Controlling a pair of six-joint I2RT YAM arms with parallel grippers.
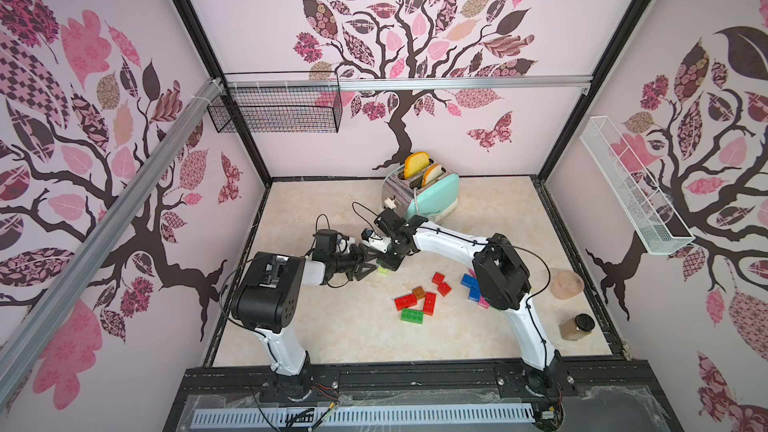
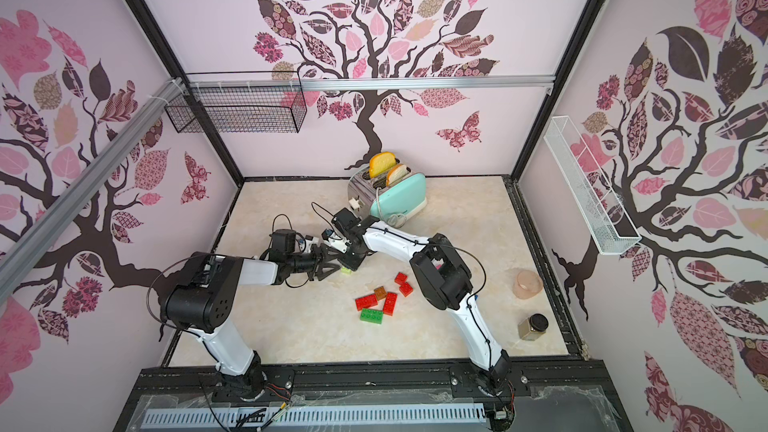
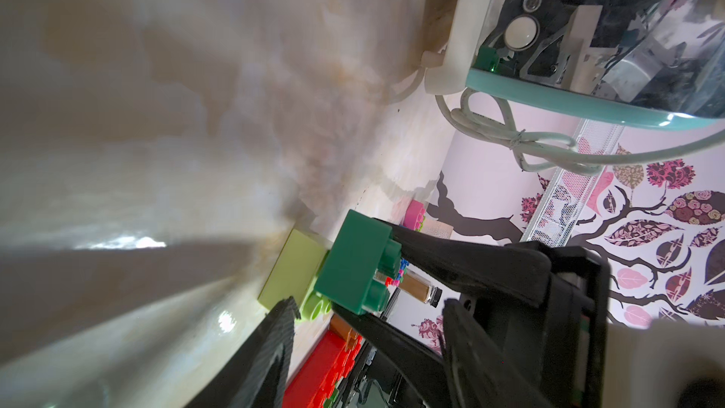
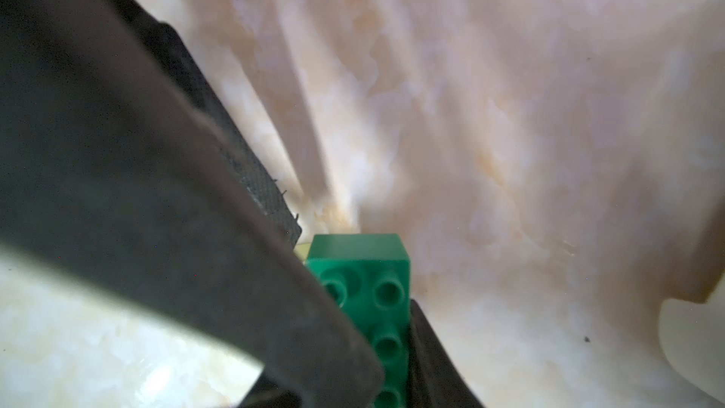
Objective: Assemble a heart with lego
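Observation:
My right gripper (image 1: pixel 385 257) is shut on a dark green brick (image 4: pixel 355 249), seen studs-up in the right wrist view. In the left wrist view that green brick (image 3: pixel 351 257) is held just beside a lime brick (image 3: pixel 290 272) on the table. My left gripper is open, its fingers close before both bricks. Red bricks (image 1: pixel 405 301), a small brown brick (image 1: pixel 417 293), a lighter green brick (image 1: pixel 412 315) and blue bricks (image 1: pixel 472 280) lie to the right and front, some blue ones partly behind the right arm.
A mint toaster (image 1: pixel 436 192) with a looped cable stands at the back behind my grippers. A pale pink container (image 1: pixel 566 284) and a dark-lidded jar (image 1: pixel 577 326) sit at the right. The table's front left and back right are clear.

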